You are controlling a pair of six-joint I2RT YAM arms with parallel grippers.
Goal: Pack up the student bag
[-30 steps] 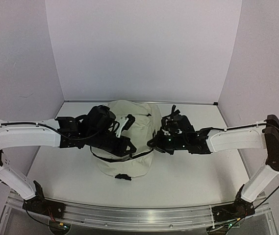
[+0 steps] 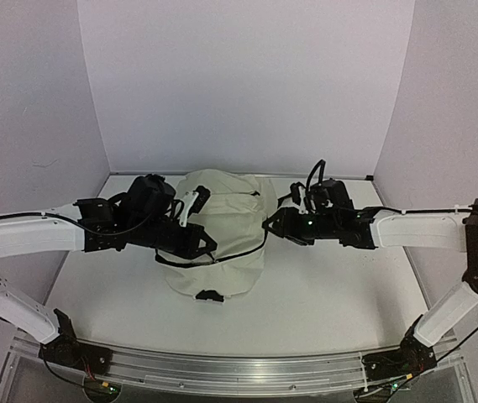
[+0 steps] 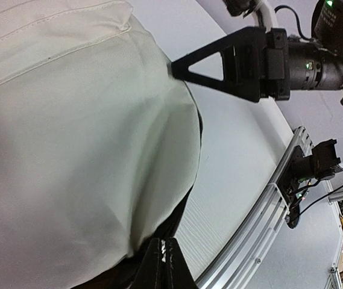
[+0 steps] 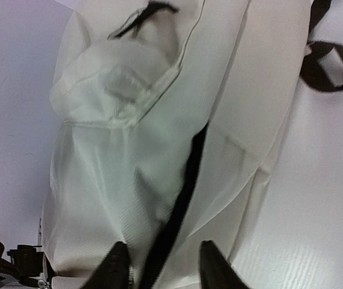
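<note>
A pale cream bag (image 2: 226,218) lies on the table, with a black zipper line (image 2: 243,253) curving across its lower part and up the right side. Over this line stands my left gripper (image 2: 213,257). In the left wrist view its fingers (image 3: 154,265) are together at the bag's black edge; whether something thin is between them is unclear. At the bag's right side is my right gripper (image 2: 269,225). In the right wrist view its fingers (image 4: 210,262) are apart, one each side of the black zipper strip (image 4: 177,217). The bag's inside is hidden.
A black strap loop (image 4: 328,66) lies beside the bag in the right wrist view. White table surface (image 2: 331,294) is clear to the right of the bag. Grey walls rise on both sides and behind, and a metal rail (image 2: 239,378) runs along the front.
My left gripper has shifted left and slightly back along the zipper line. The right gripper has moved back and slightly right along the bag's side. The bag has stayed nearly in place.
</note>
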